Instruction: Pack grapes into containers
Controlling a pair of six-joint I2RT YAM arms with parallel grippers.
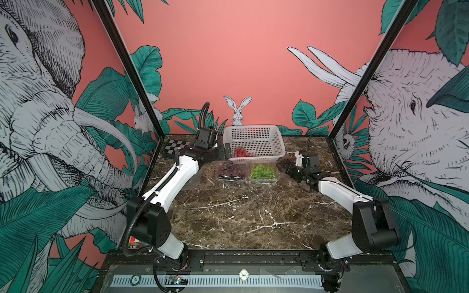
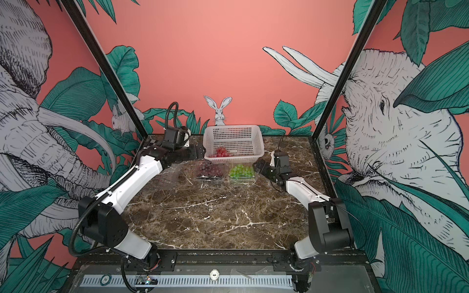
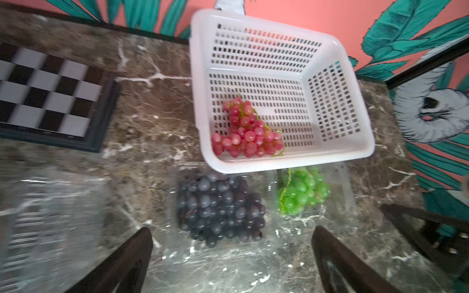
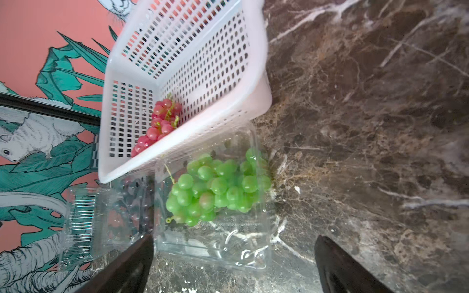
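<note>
Red grapes (image 3: 246, 134) lie in the near left corner of the white basket (image 3: 364, 146). Dark grapes (image 3: 219, 207) fill a clear container just in front of the basket. To their right, green grapes (image 4: 217, 185) sit in a second clear container (image 4: 239, 254). My left gripper (image 1: 228, 151) hangs at the basket's left side; it is open and empty, with its fingers (image 3: 124, 263) wide apart in its wrist view. Just right of the green grapes is my right gripper (image 1: 281, 167), also open, and nothing is between its fingers.
Another clear container (image 3: 56, 229) rests on the table left of the dark grapes and looks empty. A checkered board (image 3: 48, 92) occupies the back left. Bare marble tabletop (image 1: 244, 214) lies across the front.
</note>
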